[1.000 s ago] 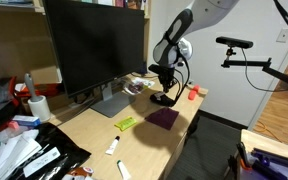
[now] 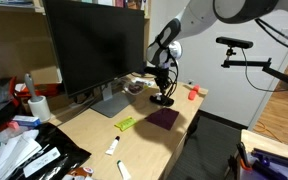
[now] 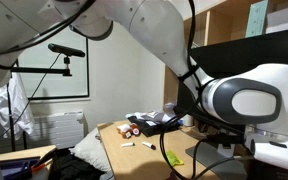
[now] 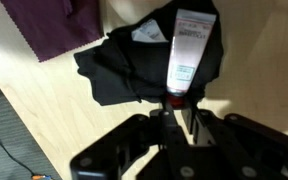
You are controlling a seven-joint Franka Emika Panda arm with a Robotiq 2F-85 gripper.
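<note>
A white tube with a red-orange label end (image 4: 190,45) appears over a black cloth (image 4: 127,66) in the wrist view. My gripper is shut on the tube's near, reddish end. Whether the tube touches the cloth or hangs above it, I cannot tell. In exterior view 1 the black cloth (image 2: 161,100) lies at the far end of the table, with my gripper (image 2: 171,85) low over it; the tube is too small to make out there. Exterior view 2 has the gripper hidden or out of frame.
A dark maroon cloth (image 2: 164,118) lies flat close to the black one. A green packet (image 2: 124,124), a white marker (image 2: 112,146) and small red items (image 2: 193,93) are also on the table. The large monitor (image 2: 96,45) stands beside the arm.
The arm has shifted a little to the left, toward the monitor, in exterior view 1. The cloths and other table items look unmoved.
</note>
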